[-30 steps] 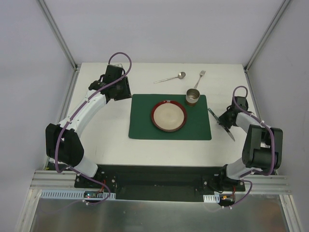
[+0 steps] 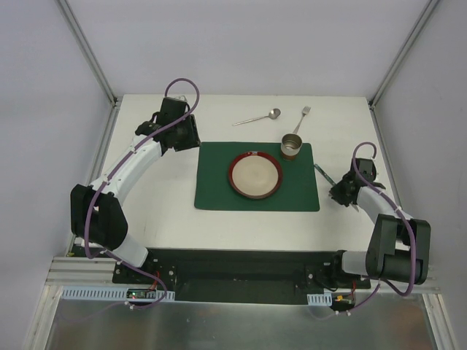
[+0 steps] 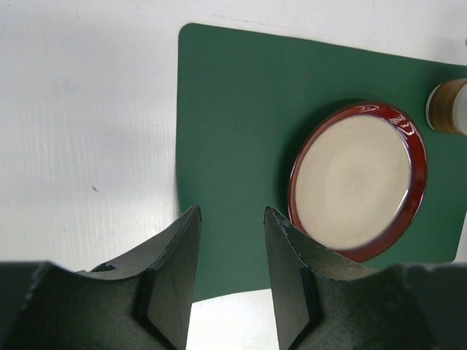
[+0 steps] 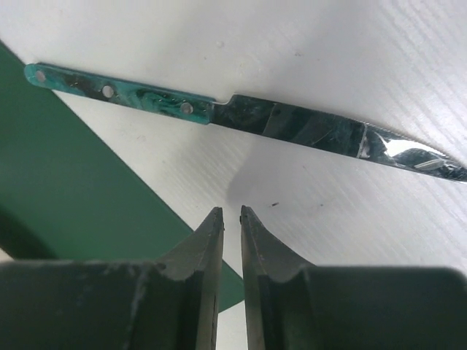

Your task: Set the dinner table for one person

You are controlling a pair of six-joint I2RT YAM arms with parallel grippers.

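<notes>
To the right of the green placemat [image 2: 211, 197], a knife [image 4: 284, 133] with a green marbled handle lies slantwise on the white table, its handle end beside the mat. Above the table near it, my right gripper stands narrowly open, its fingers empty and to one side of the knife. A red-rimmed cream plate [image 2: 255, 175] sits on the mat, and a metal cup [image 2: 290, 146] is at the mat's upper right. My left gripper hovers by the mat's upper left corner, open and empty. Behind the mat lie a spoon [image 2: 273, 114] and a fork [image 2: 305, 111].
Bare table [image 2: 160, 211] stretches left of the mat and along its front. The fork's handle end reaches close to the cup. Walls close in the table at the back and both sides.
My right gripper has moved toward the table's front, along the knife. The knife's blade end is now partly covered. My left arm has stayed put.
</notes>
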